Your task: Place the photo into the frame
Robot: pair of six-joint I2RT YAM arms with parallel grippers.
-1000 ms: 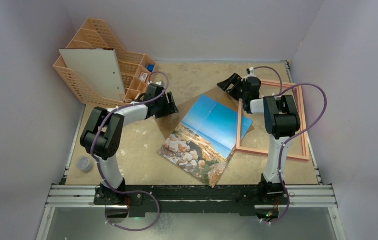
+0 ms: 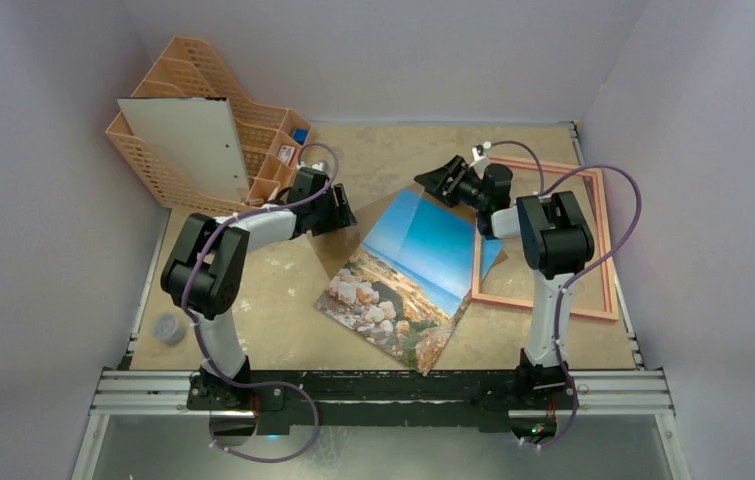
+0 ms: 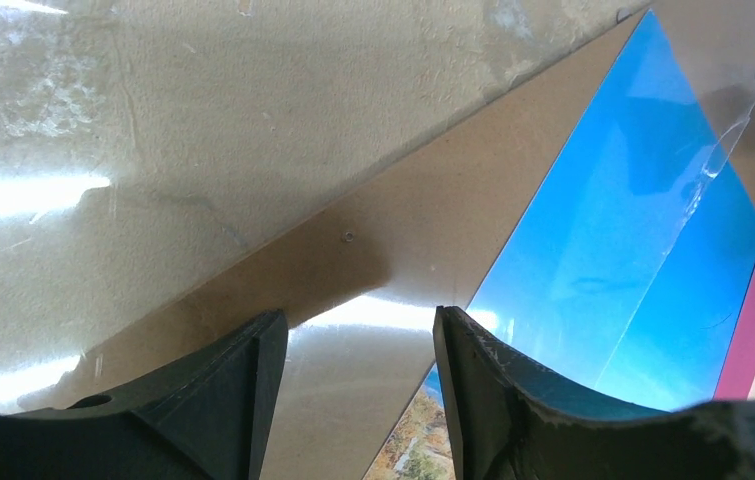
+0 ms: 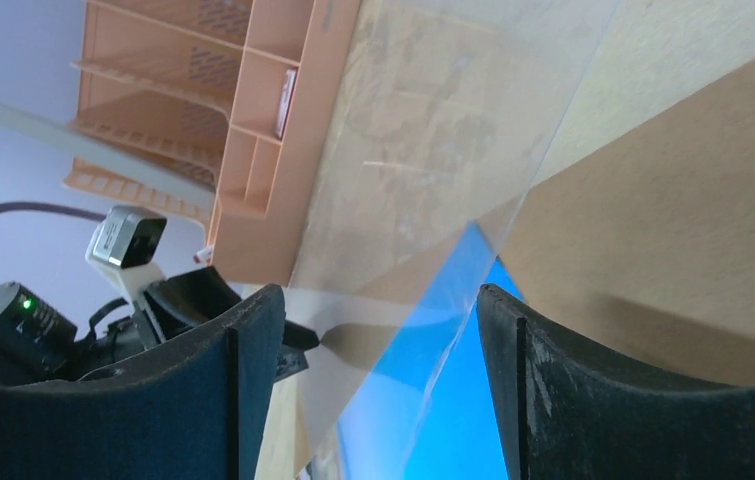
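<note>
The photo (image 2: 383,310) of sea and rocks lies on a brown backing board (image 3: 473,180). The wooden frame (image 2: 604,250) lies at the right, the photo reaching its left side. My left gripper is open above the board, left of the photo, nothing between its fingers. My right gripper hangs over the photo's top corner, fingers apart. A clear sheet (image 4: 433,120) appears between and beyond its fingertips; whether it is gripped I cannot tell.
An orange organiser (image 2: 183,70) with a white board (image 2: 178,145) stands at the back left. A small round container (image 2: 168,328) sits at the front left. The table is covered by a clear sheet at the middle back.
My right gripper has moved left and toward the front, over the photo's top corner. The left arm has not visibly moved.
</note>
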